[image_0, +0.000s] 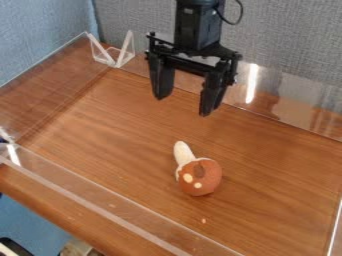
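My black gripper (185, 90) hangs open over the back of the wooden table, its two fingers apart with nothing between them. Below it, nearer the front, a toy mushroom (198, 175) lies on its side, its orange spotted cap toward the front right and its pale stem pointing up-left in the view.
A clear plastic bracket (112, 52) stands in the back-left corner. Clear low walls line the wooden table (114, 130), with grey and blue panels behind. Most of the surface around the mushroom is bare.
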